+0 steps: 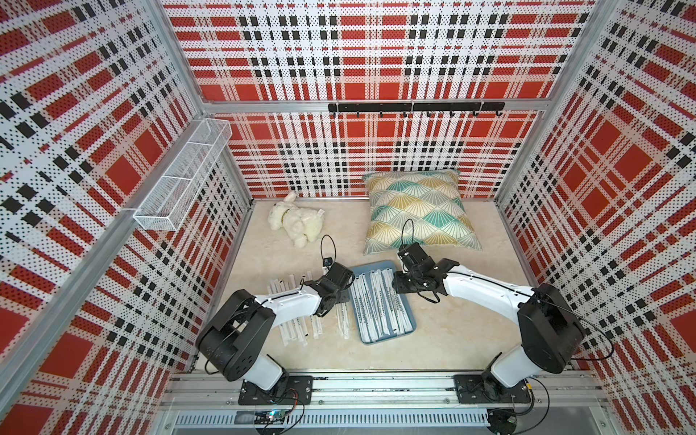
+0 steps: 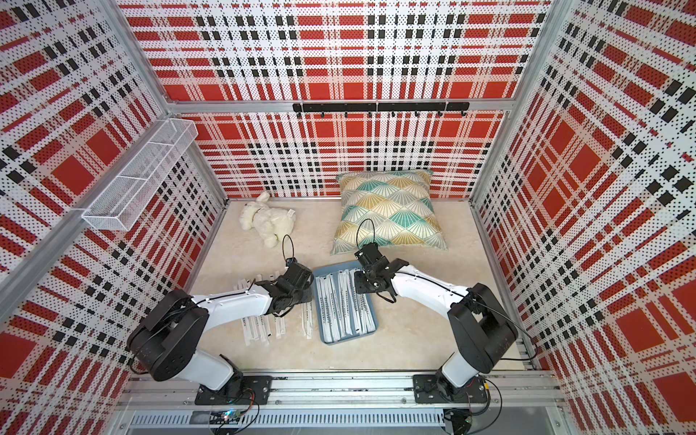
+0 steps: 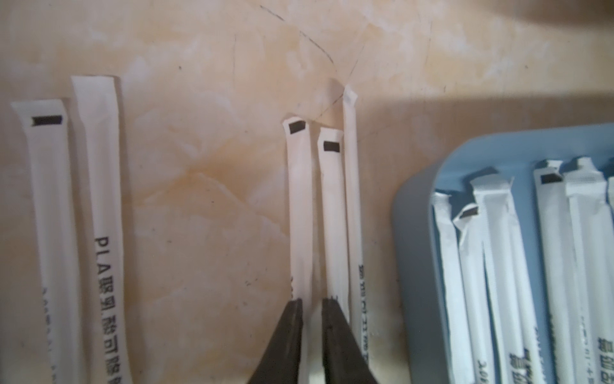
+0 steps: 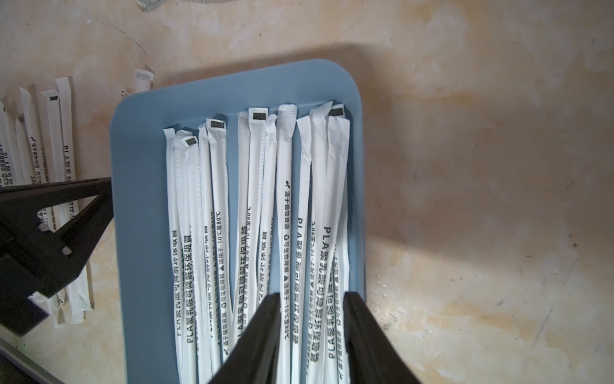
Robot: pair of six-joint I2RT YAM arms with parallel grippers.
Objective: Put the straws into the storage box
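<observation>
The blue storage box (image 4: 230, 83) holds several paper-wrapped straws lying lengthwise, with printed wrappers. On the table left of it lie more straws; in the left wrist view, three (image 3: 332, 192) lie close together beside the box and two (image 3: 99, 160) further left. My left gripper is above the close group, its fingers apart by a narrow gap, with one straw running below that gap. My right gripper is part open above the straws inside the box, near its right side; nothing appears clamped between its fingers.
A cream plush toy (image 1: 297, 221) sits at the back left and a patterned cushion (image 1: 417, 210) at the back right. The table (image 1: 464, 330) right of the box is bare. The two grippers are close to each other across the box.
</observation>
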